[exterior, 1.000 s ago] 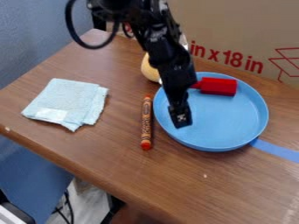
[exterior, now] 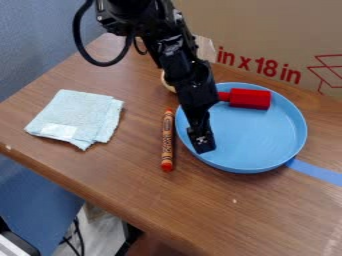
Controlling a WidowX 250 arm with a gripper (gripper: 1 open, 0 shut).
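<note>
The black arm reaches down from the top. Its gripper (exterior: 201,135) is low over the left part of a blue plate (exterior: 261,140); whether its fingers are open or shut is hard to tell. A red object (exterior: 251,98) lies on the plate's back part, partly behind the arm. An orange crayon-like stick (exterior: 168,138) lies on the table just left of the plate.
A folded pale blue cloth (exterior: 75,118) lies on the left of the wooden table (exterior: 120,190). A pale yellow object behind the arm is mostly hidden. A cardboard box (exterior: 274,50) stands at the back. The front of the table is clear.
The arm has shifted slightly left and down over the plate, hiding more of the yellow object behind it. The other objects look unmoved.
</note>
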